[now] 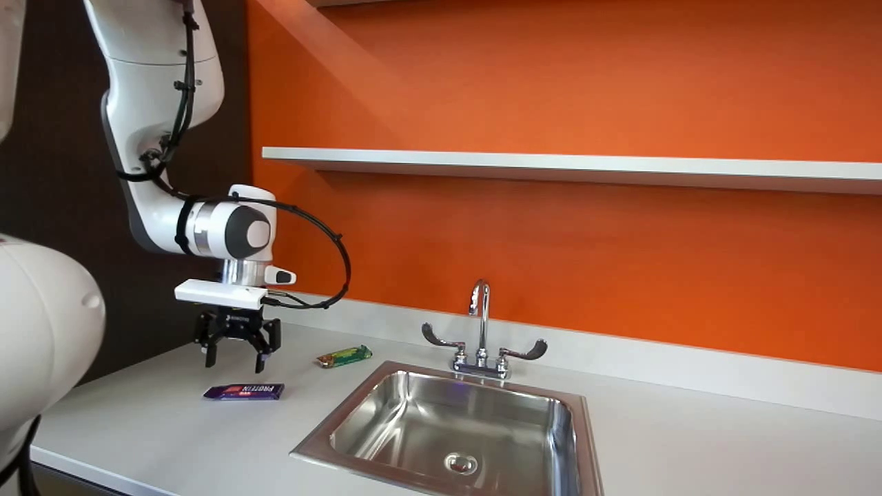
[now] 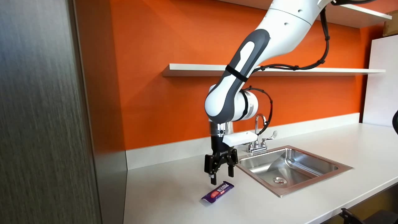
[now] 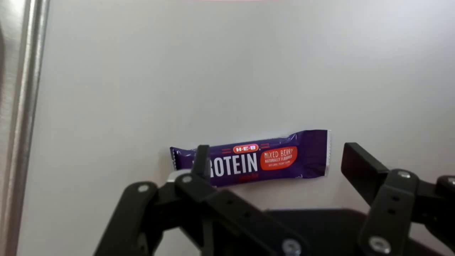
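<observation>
A purple protein bar [image 1: 244, 392] lies flat on the counter, left of the sink. Above it hangs my gripper [image 1: 236, 361], pointing down with its fingers spread and nothing between them. From the other side, the bar [image 2: 218, 192] rests just below and in front of the gripper [image 2: 222, 178]. In the wrist view the bar [image 3: 260, 160] stretches between the two open fingers, its left end partly hidden behind one of them. Farther back, a green wrapped bar [image 1: 344, 356] lies on the counter near the sink's corner; the arm hides it in the second exterior view.
To the right, a steel sink [image 1: 579, 430] is set into the counter, with a faucet [image 1: 481, 322] behind it. A white shelf [image 1: 579, 165] runs along the orange wall. A dark panel [image 2: 100, 112] bounds the left side. Bare counter [image 1: 140, 413] surrounds the purple bar.
</observation>
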